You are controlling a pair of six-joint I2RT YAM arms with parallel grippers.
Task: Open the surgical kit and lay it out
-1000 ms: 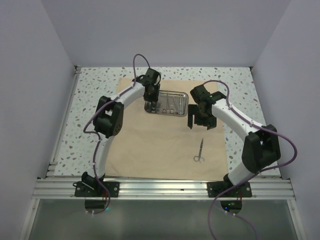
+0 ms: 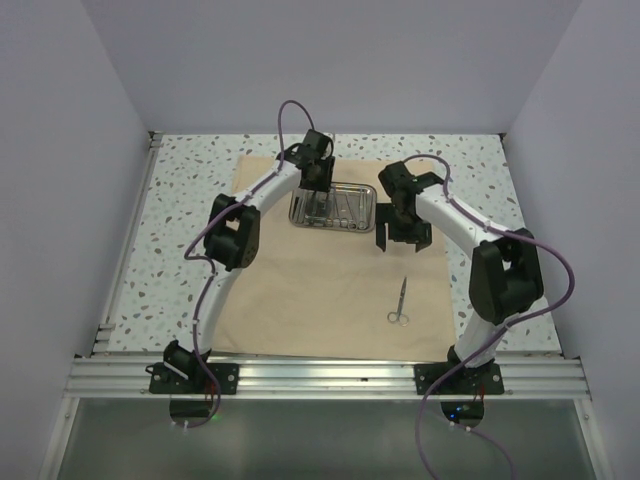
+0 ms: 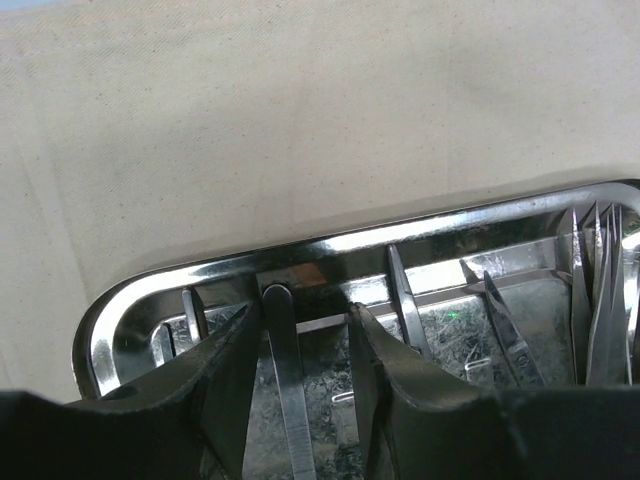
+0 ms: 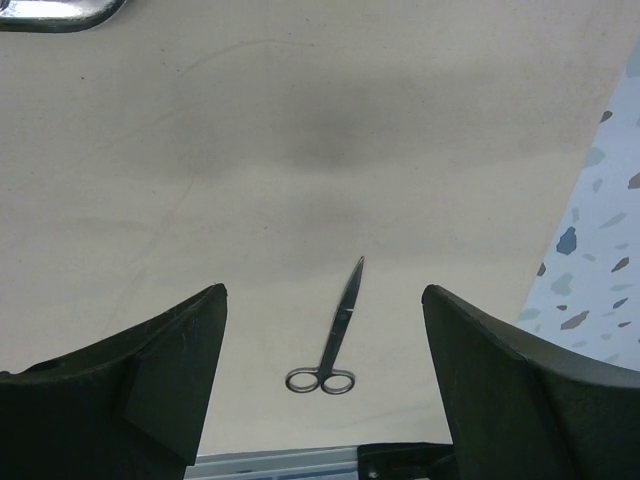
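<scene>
The metal tray of instruments lies at the back of the cream cloth. In the left wrist view my left gripper is open over the tray's left part, a flat steel instrument between and below its fingers; whether they touch it I cannot tell. Other slim pointed instruments lie to either side. My right gripper stands open right of the tray, nothing held. Scissors lie on the cloth at the front right, points away from the front edge.
The cream cloth is bare across its middle and front left. A speckled table surface surrounds it, with metal rails along the front edge and grey walls at the sides and back.
My left gripper has moved right and slightly toward the back over the tray since a second ago. The right arm's rear links have shifted slightly; the scissors have not moved.
</scene>
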